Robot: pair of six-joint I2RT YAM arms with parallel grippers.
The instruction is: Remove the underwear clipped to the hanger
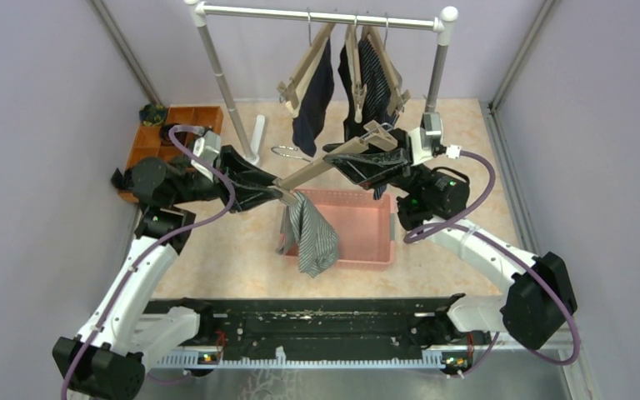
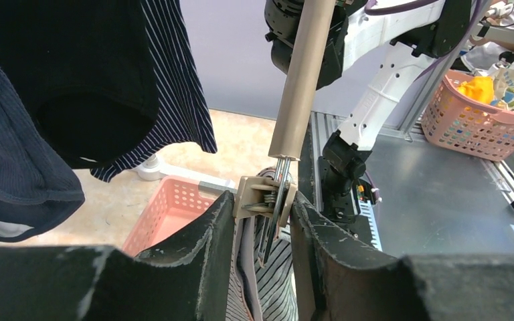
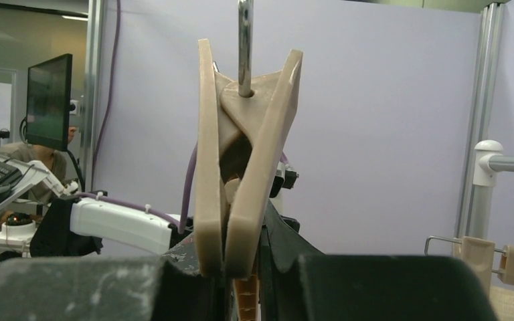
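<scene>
A grey striped piece of underwear (image 1: 312, 237) hangs from the clip at the left end of a beige hanger (image 1: 308, 172). In the left wrist view, that end clip (image 2: 266, 198) sits between the fingertips of my left gripper. They are close against its two sides, but whether they squeeze it is unclear. Folds of the striped cloth (image 2: 278, 277) drop below the clip. My right gripper (image 1: 352, 168) is shut on the hanger's other end, where the beige clip plates (image 3: 207, 160) rise from between its fingers beneath a metal rod (image 3: 244, 47).
Below the cloth lies a pink basket (image 1: 362, 225), empty in its visible part. Behind, dark garments (image 1: 312, 108) hang from a white rail (image 1: 258, 12). An orange organizer (image 1: 133, 158) stands at the far left. The hanger's wire hook (image 1: 287, 151) shows near the rail's foot.
</scene>
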